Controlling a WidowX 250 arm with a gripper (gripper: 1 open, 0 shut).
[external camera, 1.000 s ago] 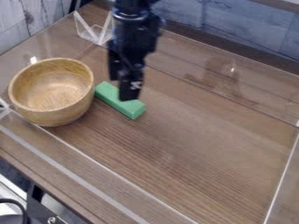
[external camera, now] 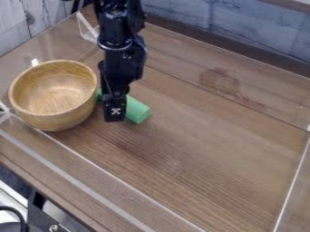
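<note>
A green block (external camera: 134, 111) lies on the wooden table, just right of a tan wooden bowl (external camera: 49, 95). The black gripper (external camera: 116, 109) is lowered over the block's left part, open, with its fingers beside it. The gripper and arm partly hide the block.
The wooden table (external camera: 212, 154) is clear to the right and at the front. A low wall runs along the back, and a black cable shows at the lower left corner. The bowl stands close to the gripper's left side.
The gripper has come down and toward the front, from above and behind the green block to around its left part. The block and bowl look unmoved.
</note>
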